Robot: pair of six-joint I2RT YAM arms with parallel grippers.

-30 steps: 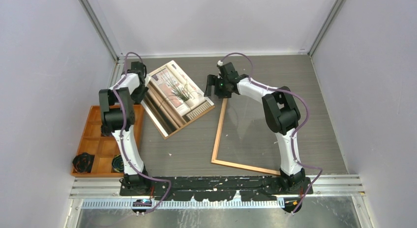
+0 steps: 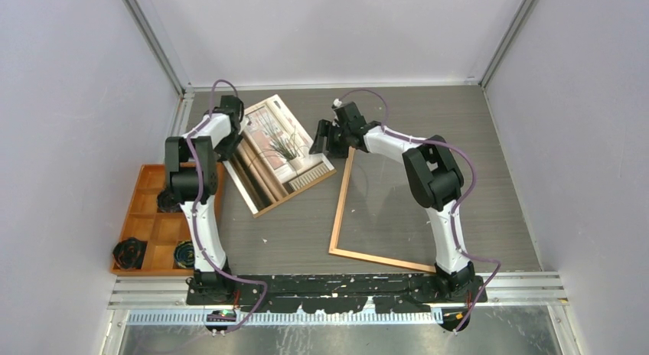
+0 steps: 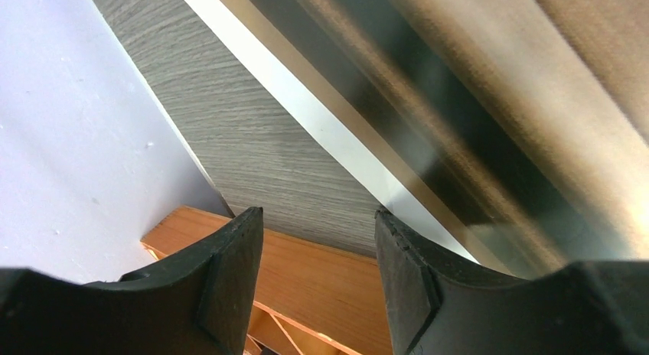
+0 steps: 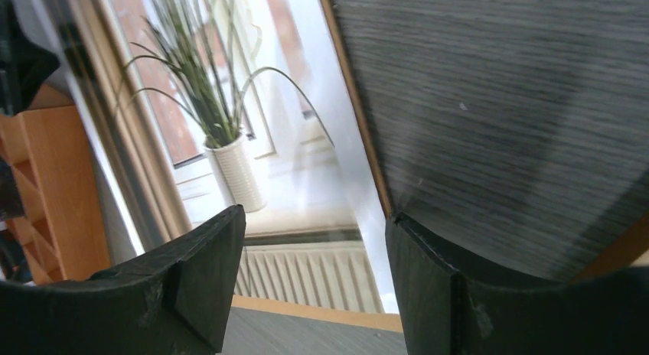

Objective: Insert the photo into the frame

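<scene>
The photo [image 2: 268, 160], a window scene with a potted plant, lies askew on the table with thin wooden strips along some edges. In the left wrist view, my left gripper is open at the photo's left side, one fingertip by its white edge. My right gripper is open over the photo's right side, one finger above the print and the other by its edge. No grip on the photo shows in either view. An L-shaped part of the wooden frame [image 2: 340, 206] lies to the right, partly under my right arm.
An orange compartment tray [image 2: 164, 231] holding coiled dark items sits at the left, close to the photo's left corner. Bare table [image 2: 287, 236] lies in front of the photo. Walls rise at the left, right and back.
My left gripper has moved right, against the photo's left side, and the photo has shifted slightly right. The right gripper has moved a little left toward the photo.
</scene>
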